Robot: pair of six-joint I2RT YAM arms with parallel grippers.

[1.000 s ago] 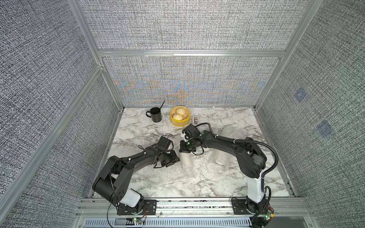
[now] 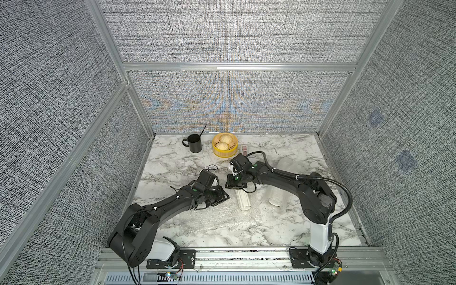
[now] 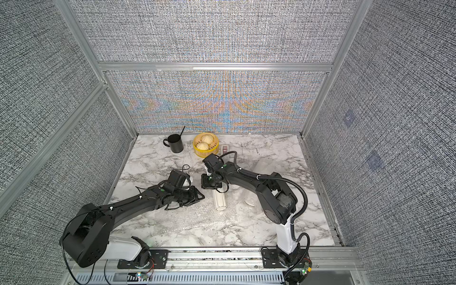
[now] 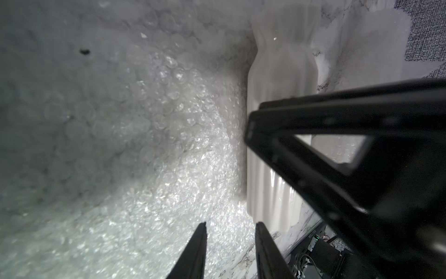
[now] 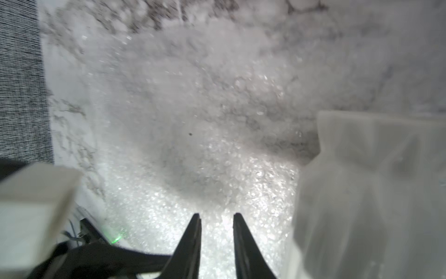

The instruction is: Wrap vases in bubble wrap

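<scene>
A white fluted vase [image 2: 243, 200] lies on its side at mid-table, its flared neck and ribbed body showing in the left wrist view. Bubble wrap [image 4: 153, 158] is spread flat beside it. Over the wrap hangs my left gripper, to the left of the vase; its fingertips stand apart, and whether clear film is between them is not visible. My right gripper is part open near the vase's far end, with no object visible between its fingers. In the left wrist view, a black gripper frame crosses in front of the vase and hides part of its body.
Another pale object with clear sheet around it [image 2: 275, 198] lies to the right, partly beneath the right arm. Along the back stand a black mug [image 2: 194, 143], a yellow bun basket [image 2: 224, 145] and a small pinkish box [image 2: 244, 150]. The back right tabletop is clear.
The hazy wrap that lay over the vase has come off it, leaving the vase bare and slightly farther right.
</scene>
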